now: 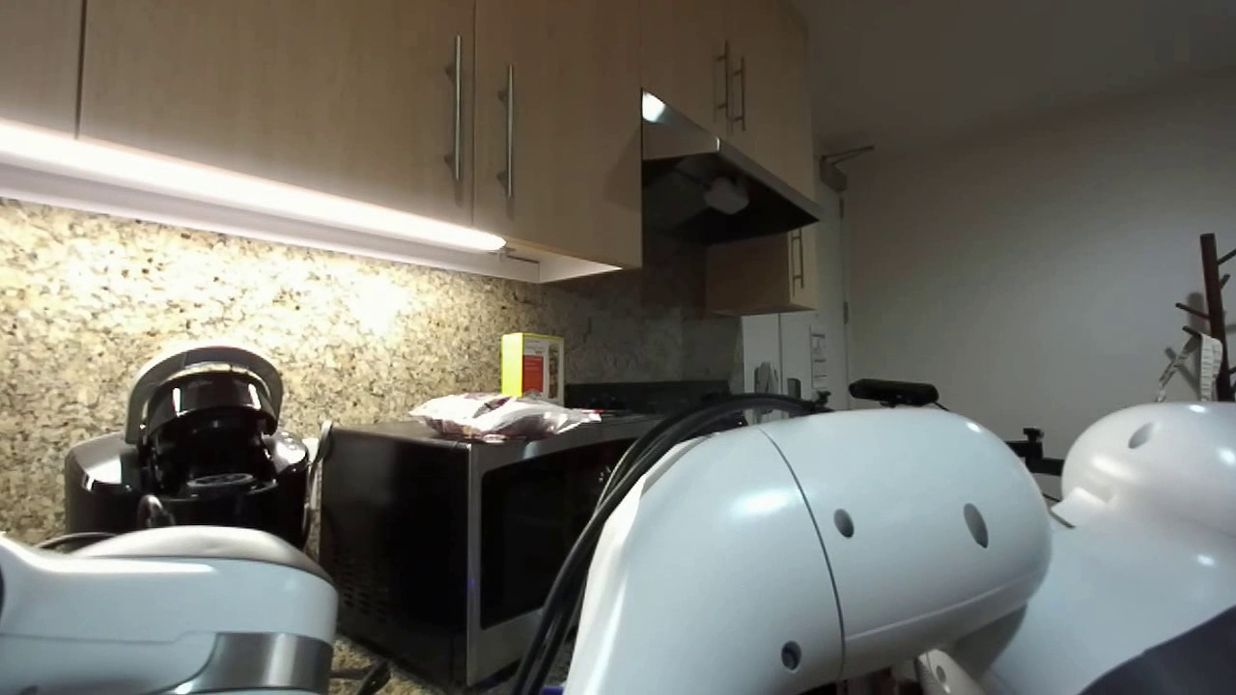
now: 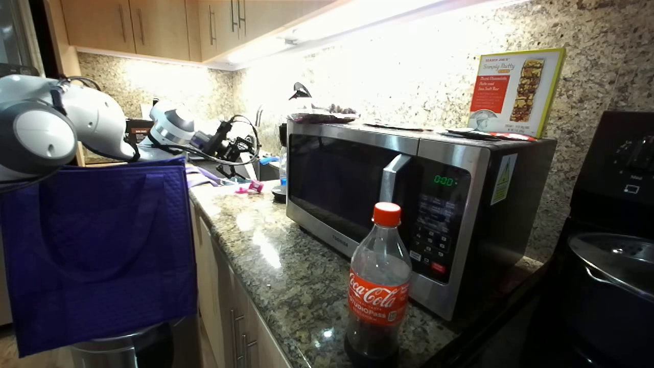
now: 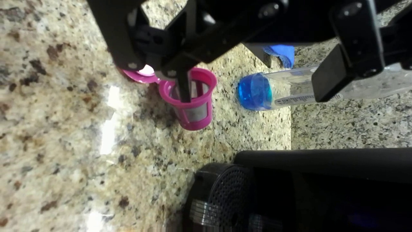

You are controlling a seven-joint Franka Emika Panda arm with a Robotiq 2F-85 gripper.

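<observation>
A pink reusable coffee filter cup (image 3: 197, 120) with mesh sides and its lid (image 3: 141, 76) flipped back is on the granite counter in the wrist view. My gripper is open. One finger (image 3: 184, 87) overlaps the cup's mouth in that view; whether it is inside or only above cannot be told. The other finger (image 3: 330, 73) appears in front of a clear bottle with blue liquid (image 3: 255, 92). In exterior view 2 the gripper (image 2: 243, 153) is near the small pink cup (image 2: 255, 186) at the counter's far end. The gripper is out of sight in exterior view 1.
A black coffee maker (image 1: 209, 446) stands left of the microwave (image 1: 400, 533) in exterior view 1. Closer to the second camera, a Coca-Cola bottle (image 2: 377, 300) stands before the microwave. A purple bag (image 2: 104, 245) hangs beside the counter. Bare granite (image 3: 58, 154) surrounds the cup's left side.
</observation>
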